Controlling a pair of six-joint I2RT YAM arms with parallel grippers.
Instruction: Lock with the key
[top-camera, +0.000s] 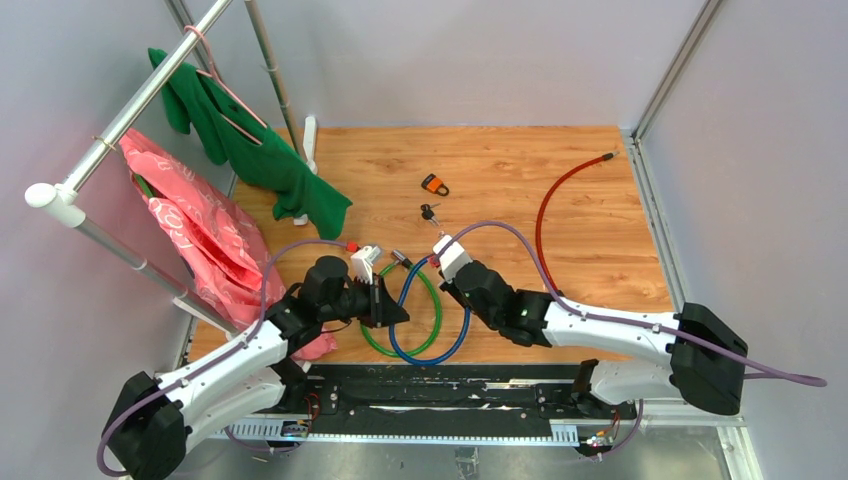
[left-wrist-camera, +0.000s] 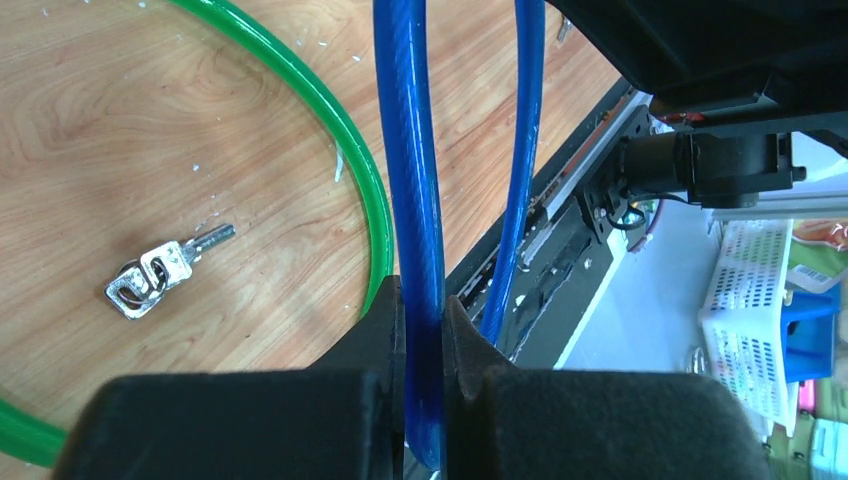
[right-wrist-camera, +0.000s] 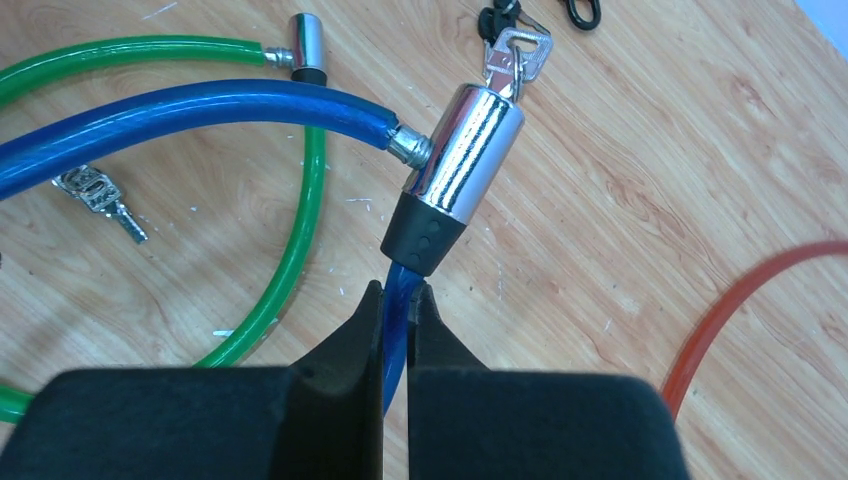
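Observation:
My left gripper is shut on the blue cable (left-wrist-camera: 410, 150) of a lock. My right gripper is shut on the same cable, just below the black collar of the chrome lock body (right-wrist-camera: 460, 150). The cable's metal end meets the side of that body, and keys (right-wrist-camera: 515, 60) stand at its top. A separate silver key set (left-wrist-camera: 150, 275) lies on the wood inside the loop of the green cable lock (right-wrist-camera: 290, 250).
A red cable (top-camera: 555, 190) lies at the right, an orange padlock (top-camera: 435, 185) and black keys (top-camera: 428, 212) at the back. Green and pink garments (top-camera: 200, 230) hang on a rack at the left.

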